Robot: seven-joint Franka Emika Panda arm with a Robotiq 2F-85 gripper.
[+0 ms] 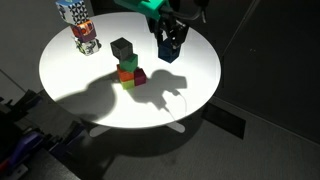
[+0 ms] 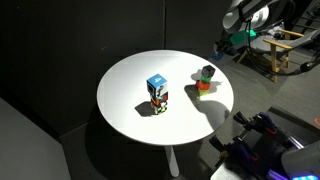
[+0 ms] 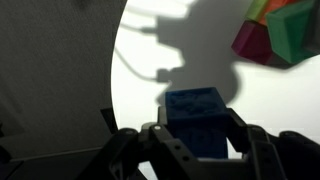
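Note:
A dark blue block (image 1: 168,52) hangs beneath my gripper (image 1: 172,34), which is shut on it, above the right part of the white round table (image 1: 190,90). In the wrist view the same blue block (image 3: 197,106) fills the space between the gripper's fingers, and a shadow falls on the table around it. To the left stands a stack with a black cube (image 1: 122,48) on top, a green block (image 1: 128,62) under it, and red and yellow-green ones below. Beside that stack's base lies a magenta block (image 1: 138,76).
A taller stack of patterned blocks (image 2: 158,95) stands on the other side of the table. A chair (image 2: 288,45) is near the arm's base. The table's front is clear, and the dark floor (image 1: 250,150) lies beyond its edge.

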